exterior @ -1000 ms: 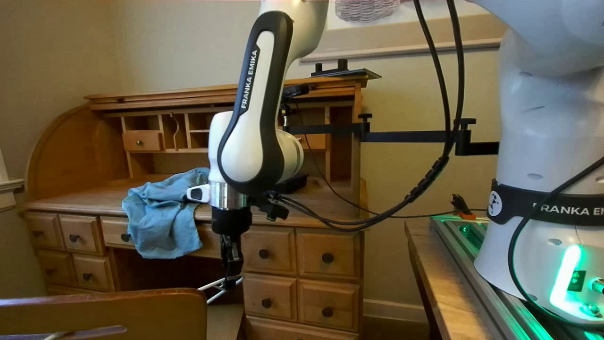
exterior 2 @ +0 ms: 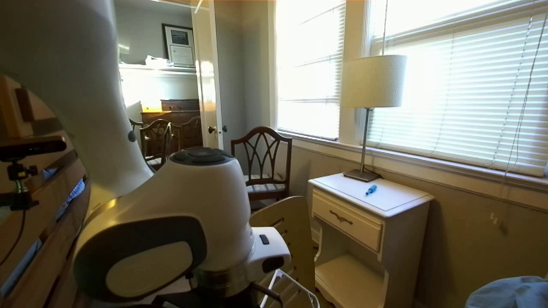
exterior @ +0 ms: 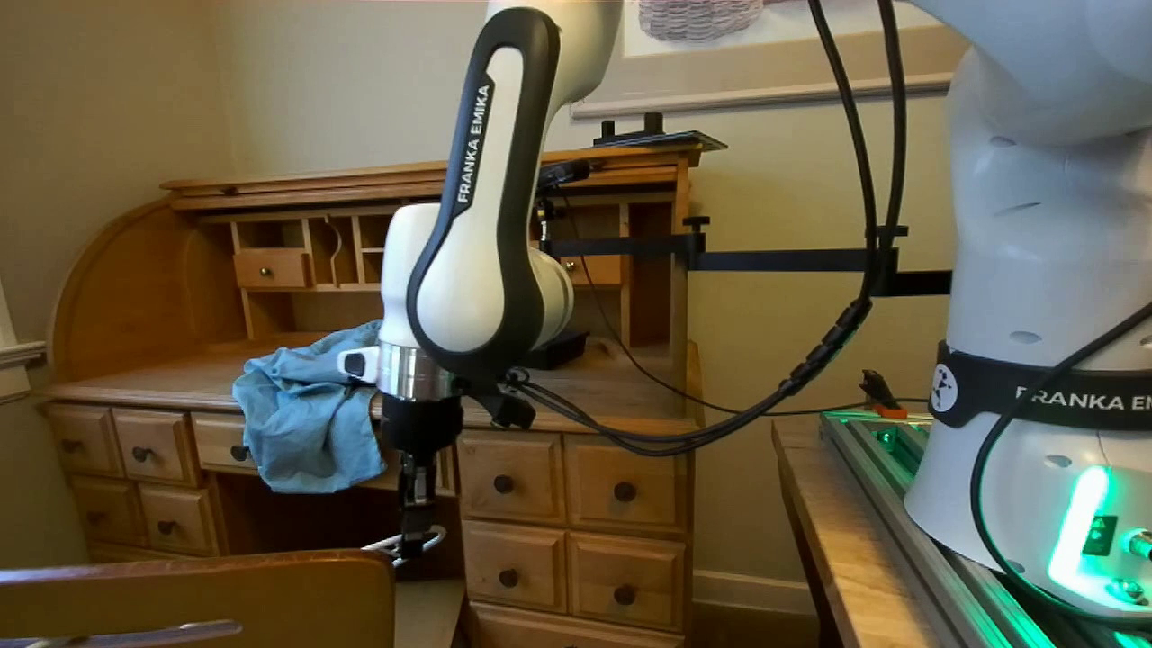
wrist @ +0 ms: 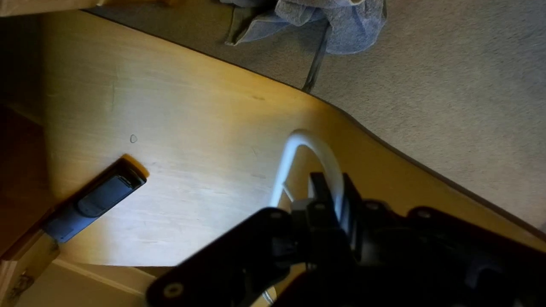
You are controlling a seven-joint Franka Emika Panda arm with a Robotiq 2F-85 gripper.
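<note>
A white, thin-framed thing, perhaps a hanger, shows as a rounded loop (wrist: 303, 137) in the wrist view. My gripper is shut on this white frame, whose rest runs behind the dark fingers. In the first exterior view the gripper (exterior: 415, 536) points down in front of the desk, and the white frame (exterior: 382, 547) sticks out to its left, close by the chair back's top edge. The second exterior view shows part of the white frame (exterior 2: 298, 284) below the arm's wrist; the fingers are hidden there.
A wooden chair back (exterior: 205, 594) stands at lower left. Behind the arm is a roll-top desk (exterior: 583, 421) with a blue cloth (exterior: 308, 410) draped over its edge. A dark device (wrist: 102, 197) lies on a pale wooden surface (wrist: 194, 117) beneath the gripper. Carpet (wrist: 450, 97) lies beyond.
The gripper and the white frame have shifted slightly left in the first exterior view, and the frame has turned to another angle. More of it now shows through the chair back.
</note>
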